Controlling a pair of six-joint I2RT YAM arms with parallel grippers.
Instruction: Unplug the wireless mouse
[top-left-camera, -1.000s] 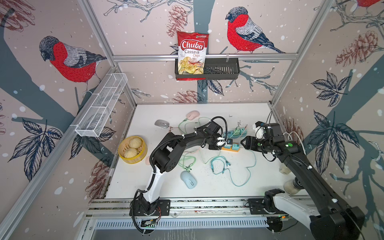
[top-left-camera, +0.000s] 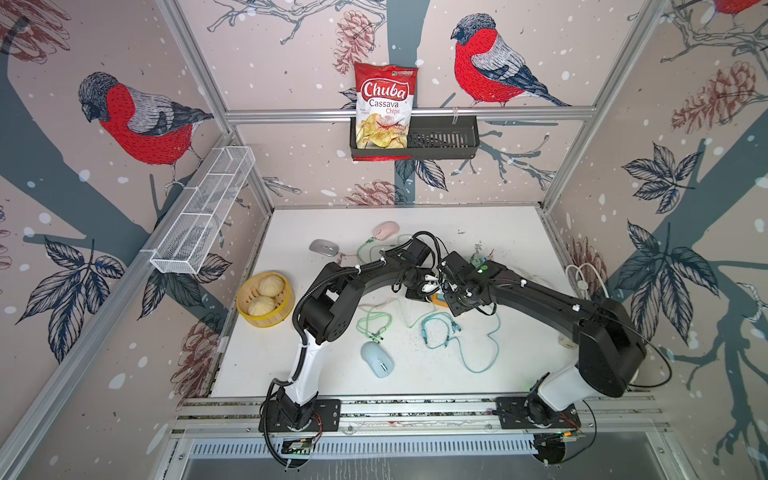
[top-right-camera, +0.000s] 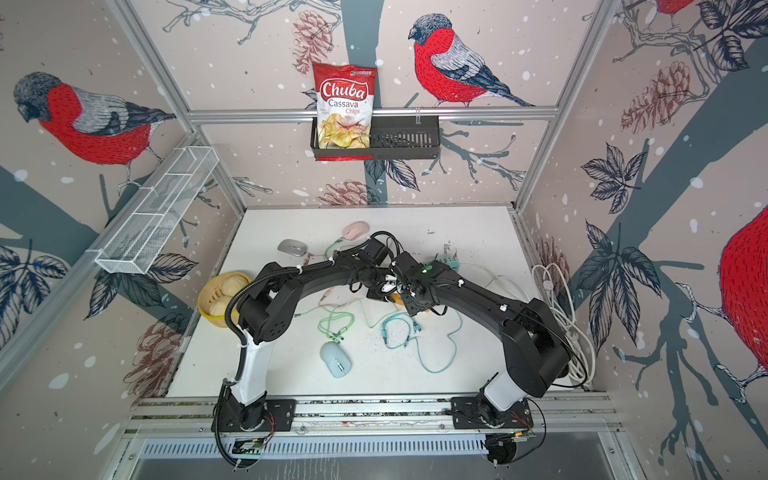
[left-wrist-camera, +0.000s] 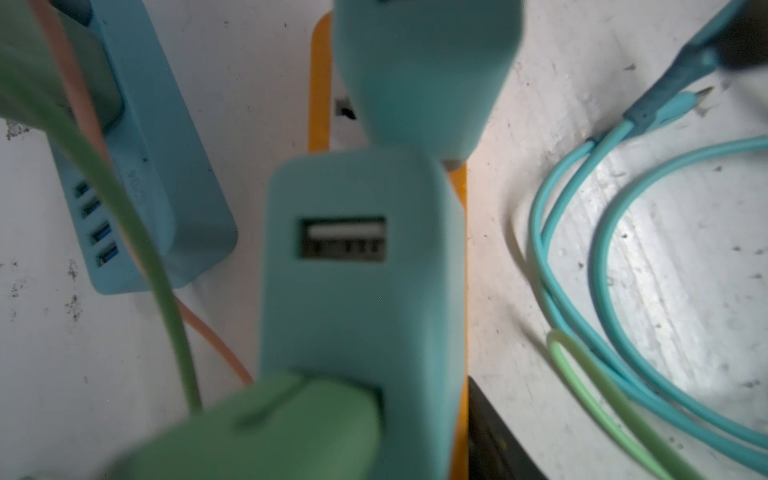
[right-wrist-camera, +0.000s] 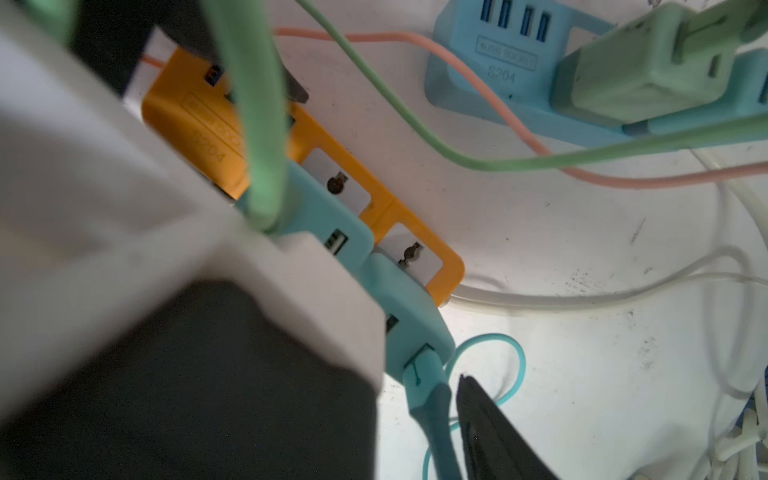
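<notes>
An orange power strip (right-wrist-camera: 192, 136) lies mid-table with two teal USB chargers, one (left-wrist-camera: 352, 312) with a green plug (left-wrist-camera: 264, 432) in it, the other (right-wrist-camera: 404, 304) with a teal cable plugged in. My left gripper (top-left-camera: 420, 284) is down at the strip's left end; its fingers are hardly visible. My right gripper (top-left-camera: 452, 288) is over the strip beside it, a fingertip near the teal plug (right-wrist-camera: 428, 384); whether it grips is unclear. A light blue mouse (top-left-camera: 377, 359) lies at the front, a pink one (top-left-camera: 385, 229) and a grey one (top-left-camera: 324, 246) at the back.
A blue power strip (right-wrist-camera: 496, 72) with a green charger lies behind. Loose cables cover the middle. A steamer basket (top-left-camera: 248, 308) of buns sits left; white cords bunch at the right. Both arms crowd the centre.
My right arm has swung leftward from the right side to over the orange strip, close to the left gripper. The left gripper has shifted slightly left.
</notes>
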